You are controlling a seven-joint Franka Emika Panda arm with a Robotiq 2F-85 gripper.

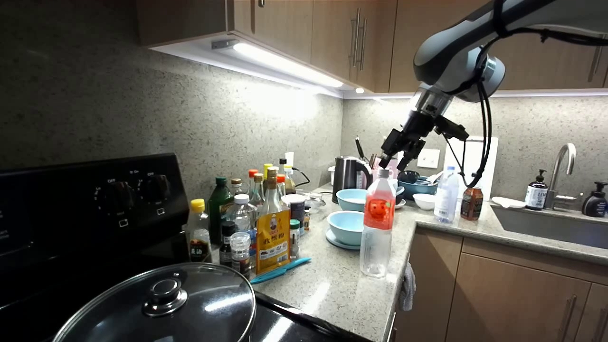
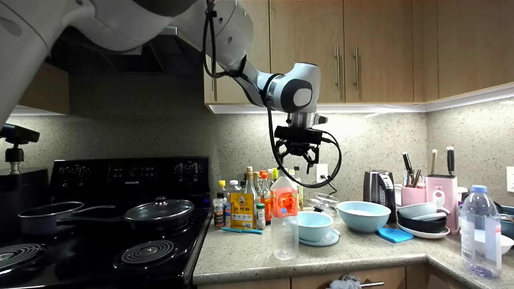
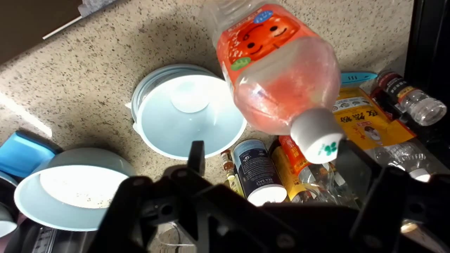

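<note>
My gripper hangs open above the counter, with its two fingers spread apart. In the wrist view a clear bottle with a red smiling-face label stands below, its white cap close to the right finger in that picture; whether they touch I cannot tell. Exterior view 1 shows the bottle upright near the counter's front edge, with the gripper over and just behind its cap. A small light-blue bowl on a matching plate lies beside the bottle.
Several sauce and spice bottles crowd the back wall by the stove. A larger blue bowl, a kettle and a pink knife block stand to the right. A lidded pan rests on the stove. Bare counter lies left of the bottle.
</note>
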